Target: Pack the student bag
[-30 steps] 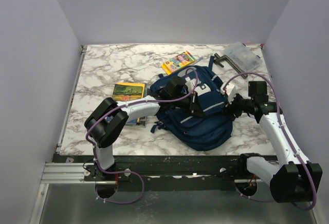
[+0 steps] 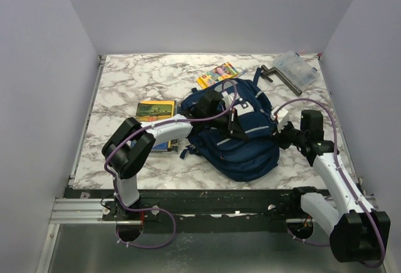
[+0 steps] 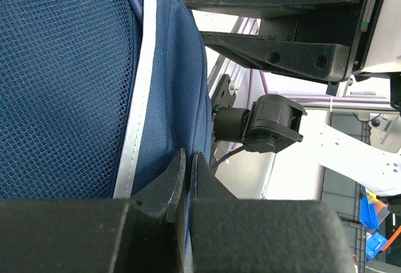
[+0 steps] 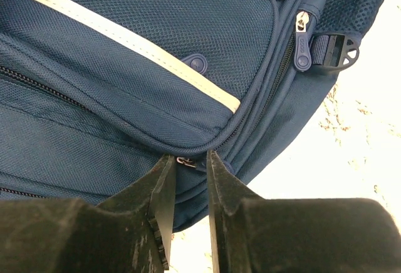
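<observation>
The navy student bag (image 2: 235, 160) lies in the middle of the table with zippers and straps. My left gripper is over the bag in the top view and is shut against the blue fabric edge beside a pale strip. My right gripper is at the bag's right edge, its fingertips close around a zipper opening with a small metal piece between them; whether it grips that cannot be told. A second zipper pull (image 4: 301, 47) and a buckle (image 4: 335, 51) lie above it.
Books (image 2: 155, 110) lie left of the bag, a colourful book (image 2: 216, 74) behind it. A clear case (image 2: 294, 66) and a dark bar (image 2: 288, 82) lie at back right. The table's far left edge is clear.
My right gripper and arm have moved slightly toward the table's front, with the bag's right part shifting a little. The left arm has barely moved.
</observation>
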